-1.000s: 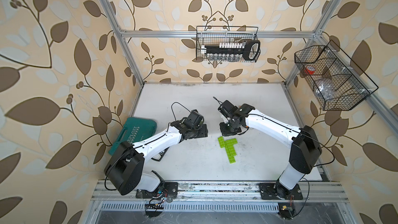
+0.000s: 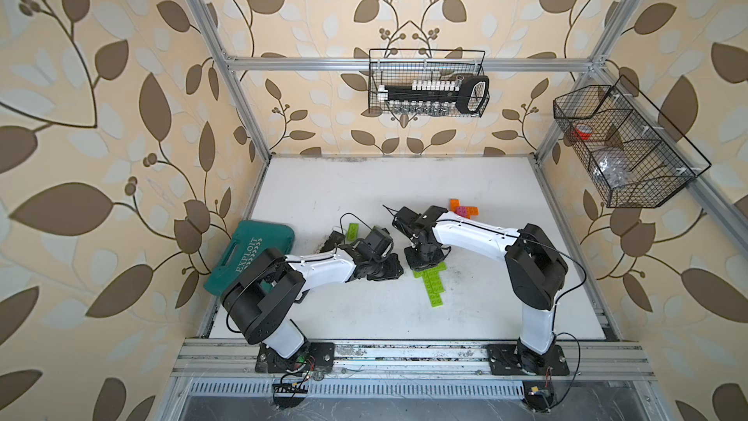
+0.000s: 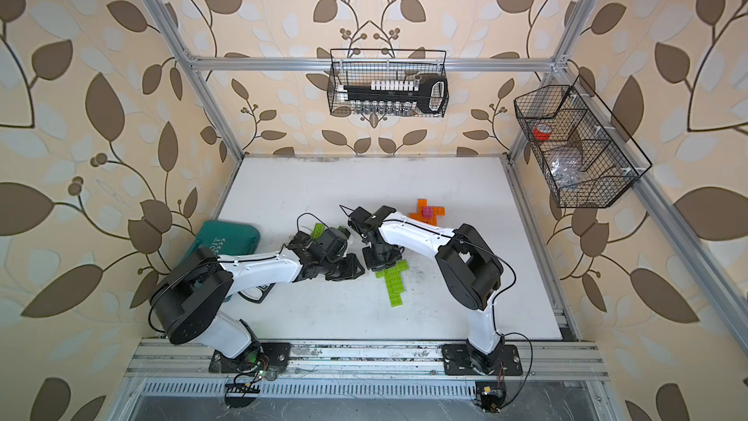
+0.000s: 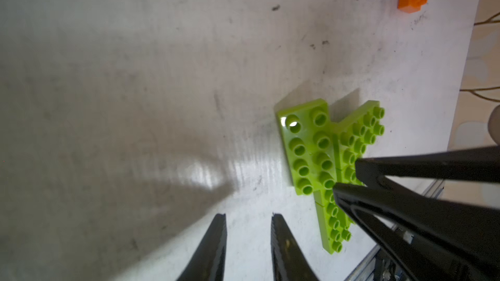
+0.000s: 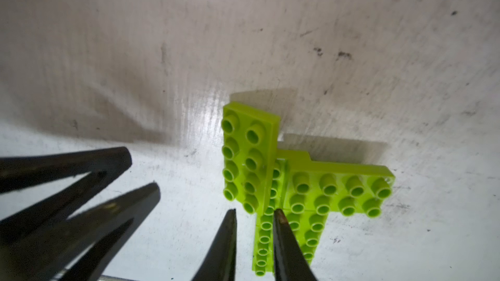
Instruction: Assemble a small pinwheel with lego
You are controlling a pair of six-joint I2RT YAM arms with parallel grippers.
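Observation:
A green lego assembly lies on the white table, its studded pieces forming a branched shape, with one piece slightly angled. My right gripper is shut just over it, nothing visible between its fingertips. My left gripper hovers just left of the assembly, its fingertips a narrow gap apart, with no piece visible between them in the left wrist view. Both grippers are close together at the table's middle. An orange assembly with a pink piece lies behind the right arm.
A teal case is at the left, with dark items and green pieces beside the left arm. Wire baskets hang on the back and right. The back and right of the table are mostly clear.
Both grippers have come lower toward the front over the last second. The right gripper moved left over the green assembly; the left moved right. The orange assembly became visible.

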